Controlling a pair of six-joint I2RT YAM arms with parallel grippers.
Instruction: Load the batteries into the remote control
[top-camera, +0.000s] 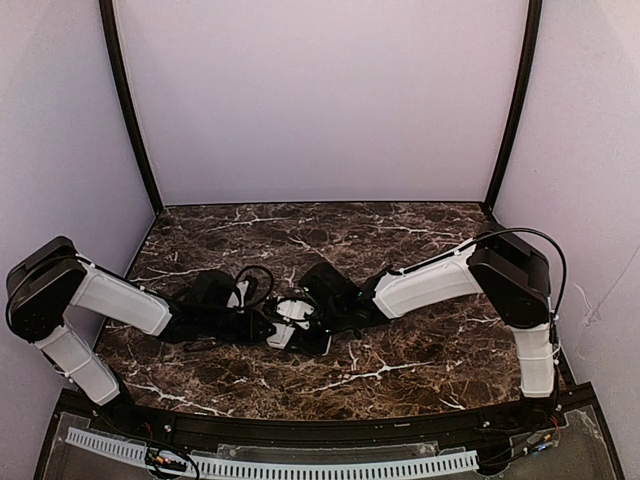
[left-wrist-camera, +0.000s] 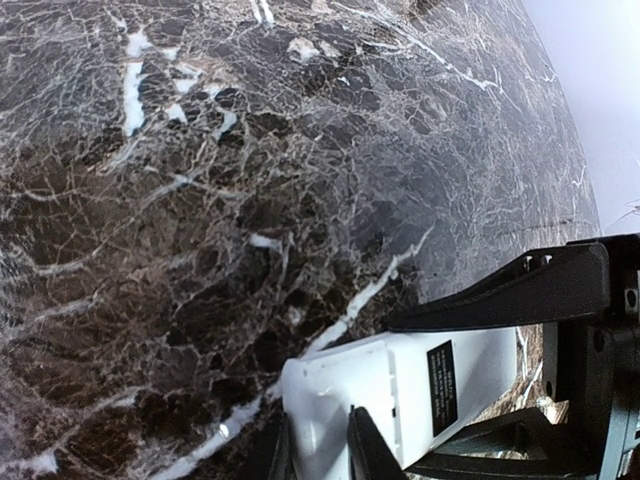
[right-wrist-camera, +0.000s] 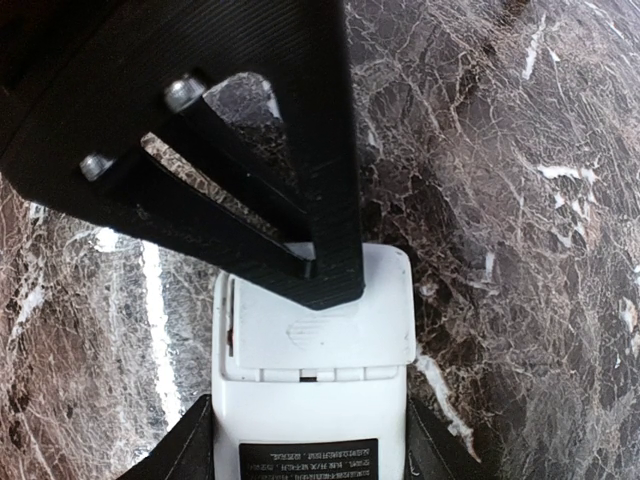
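The white remote control (left-wrist-camera: 480, 360) (right-wrist-camera: 300, 410) lies face down between my grippers, its back with a black label and its cover (right-wrist-camera: 300, 340) showing. My right gripper (top-camera: 305, 330) is shut on the remote's sides. My left gripper (top-camera: 262, 330) is at the cover end, its fingertips over the white plastic; in the right wrist view its black body overhangs the cover. Whether it grips anything is unclear. I cannot make out any loose batteries.
The dark marble table (top-camera: 320, 235) is clear behind and in front of the arms. Pale walls (top-camera: 320, 100) enclose it at the back and both sides.
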